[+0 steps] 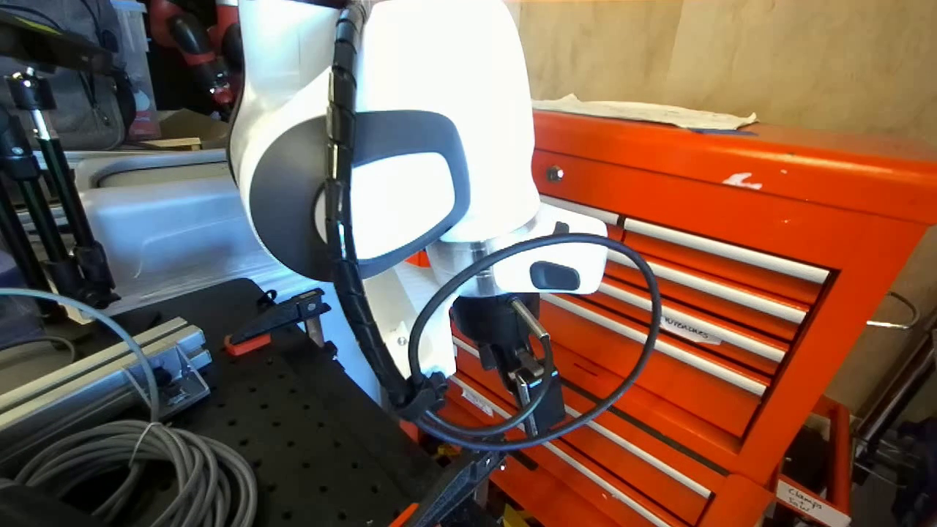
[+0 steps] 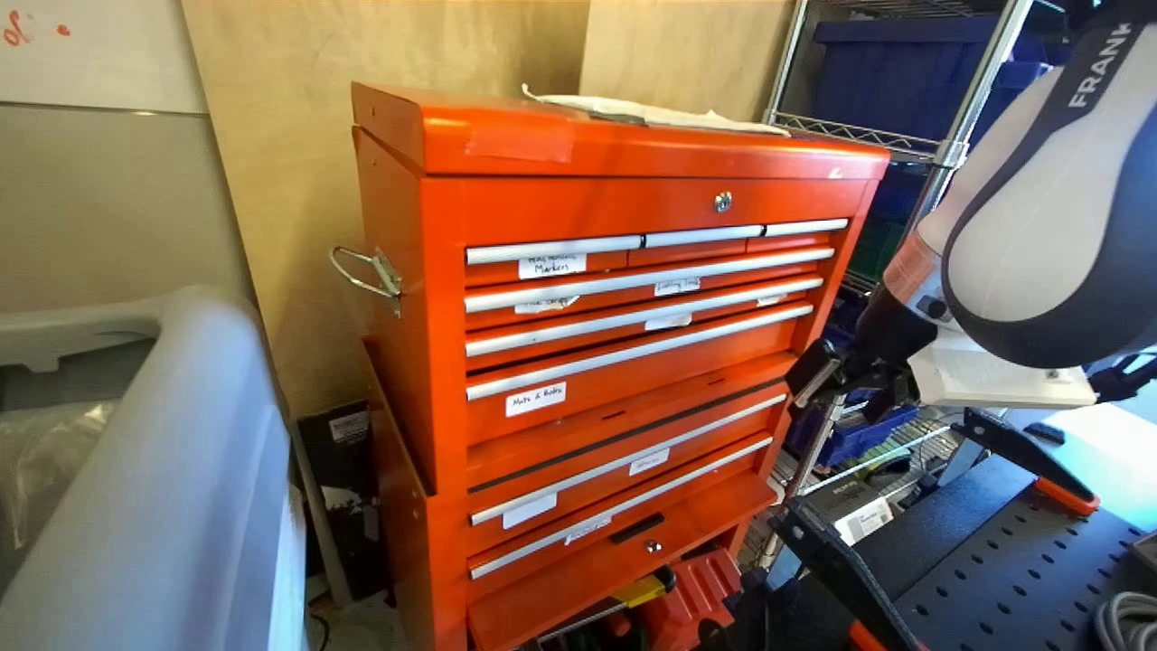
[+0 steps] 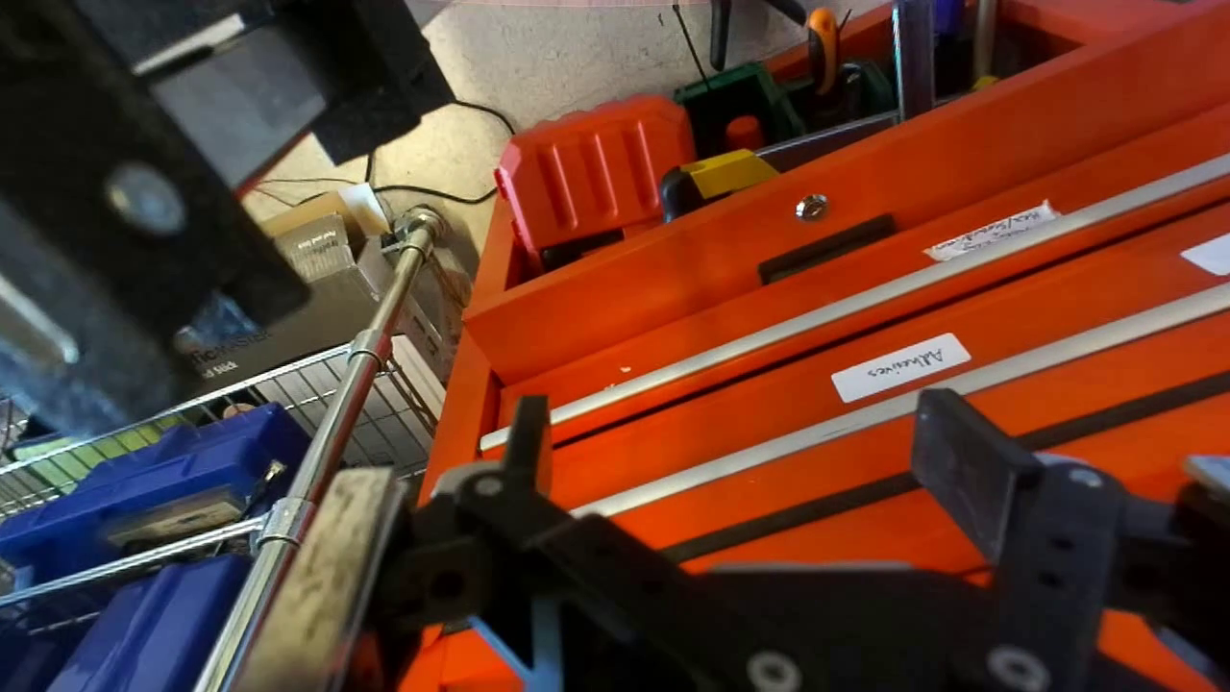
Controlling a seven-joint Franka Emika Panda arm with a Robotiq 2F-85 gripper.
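Note:
A red tool cabinet with several silver-handled drawers stands upright, its drawers apparently all shut. At its right side in exterior view 2 is my gripper, close in front of the lower drawers. In the wrist view the gripper is open, its two dark fingers wide apart with nothing between them. Beyond them runs a silver drawer handle, beside a label reading "Adhesives". Another silver handle lies further off. Whether either finger touches the cabinet, I cannot tell.
A black perforated table has clamps on its edge and a coiled grey cable. Wire shelving with blue bins stands beside the cabinet. A red case sits in the cabinet's open bottom. A black cable loops around my wrist.

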